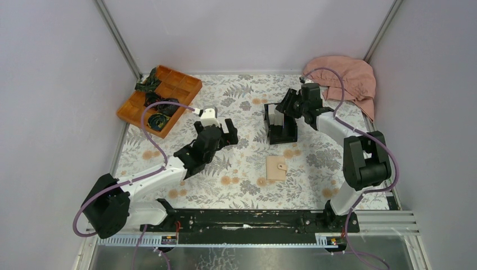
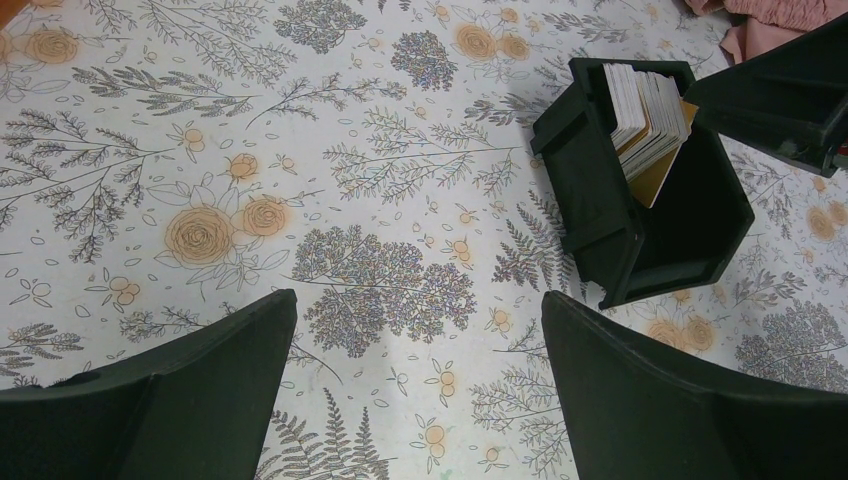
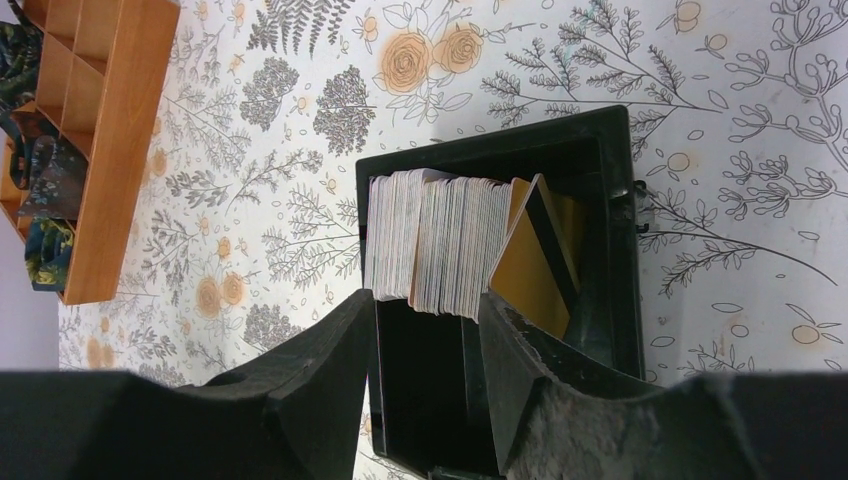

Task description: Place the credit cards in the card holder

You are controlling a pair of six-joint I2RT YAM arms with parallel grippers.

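Note:
A black box (image 1: pixel 282 133) holds a row of upright credit cards (image 3: pixel 460 235) along one end. One yellowish card (image 3: pixel 527 270) leans at the end of that row. My right gripper is over the box, its fingers apart with the near edge of the row visible between the tips; whether either finger touches a card cannot be told. The beige card holder (image 1: pixel 274 168) with a small snap tab lies closed on the table, nearer the front than the box. My left gripper hangs open and empty over bare tablecloth, left of the box.
An orange divided tray (image 1: pixel 183 84) with dark bundles stands at the back left. Pink cloth (image 1: pixel 349 79) is heaped at the back right. The patterned tablecloth (image 1: pixel 247 185) is clear around the card holder.

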